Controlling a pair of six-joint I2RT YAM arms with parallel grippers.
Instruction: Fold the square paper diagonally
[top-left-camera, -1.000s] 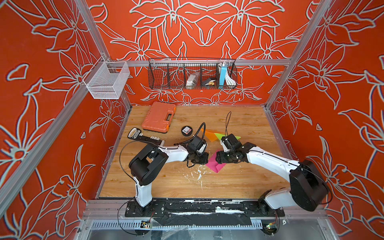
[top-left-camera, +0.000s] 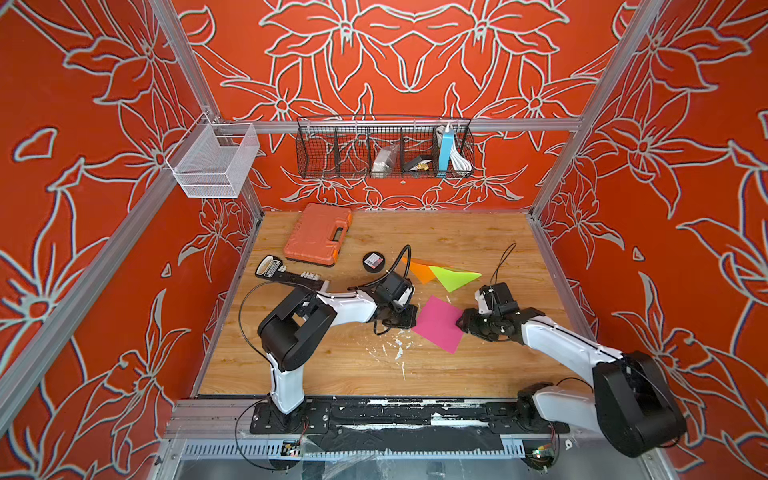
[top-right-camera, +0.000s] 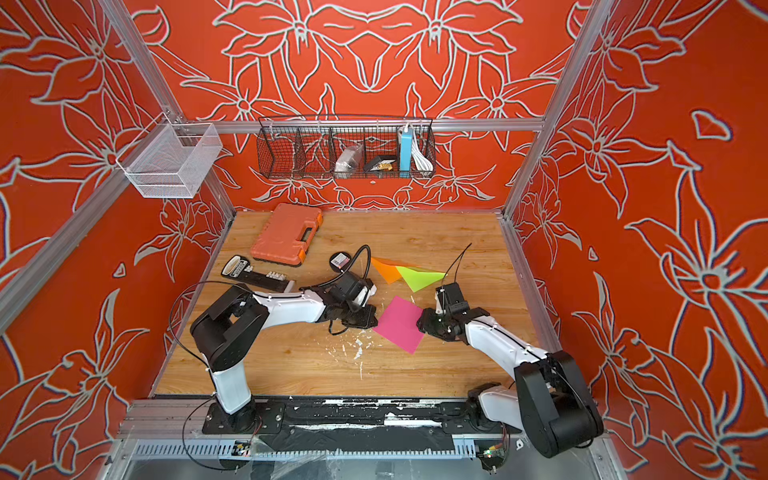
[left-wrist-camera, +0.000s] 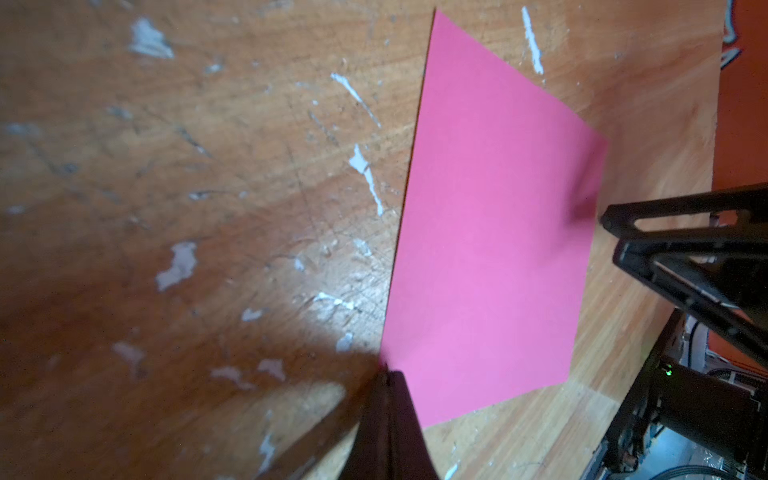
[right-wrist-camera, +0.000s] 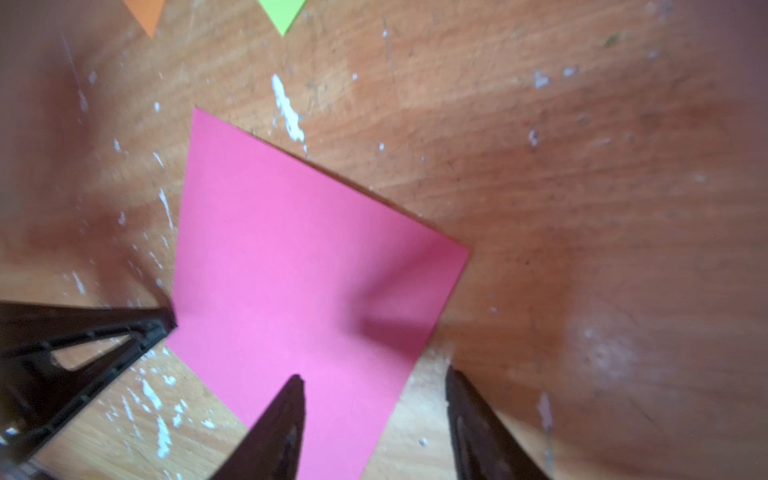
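A pink square of paper (top-left-camera: 438, 323) lies almost flat and unfolded on the wooden table, between my two arms. At its left corner, the left gripper is shut with its tips on the sheet's edge; whether paper is pinched between them cannot be told. Near the opposite right-hand corner, my right gripper stands apart-fingered, one finger (right-wrist-camera: 280, 424) over the pink sheet and the other (right-wrist-camera: 476, 424) beyond its edge, holding nothing. The right corner of the paper carries a soft shadow in the right wrist view.
Folded orange (top-left-camera: 420, 270) and lime-green (top-left-camera: 454, 277) papers lie just behind the pink one. An orange case (top-left-camera: 318, 233), a black round tin (top-left-camera: 373, 261) and a dark brush-like tool (top-left-camera: 288, 274) sit at the back left. Bare table lies in front.
The right gripper has moved right, away from the left one, and has let go of the paper. The pink sheet, bent over a second ago, has spread out flat. The left arm stays put.
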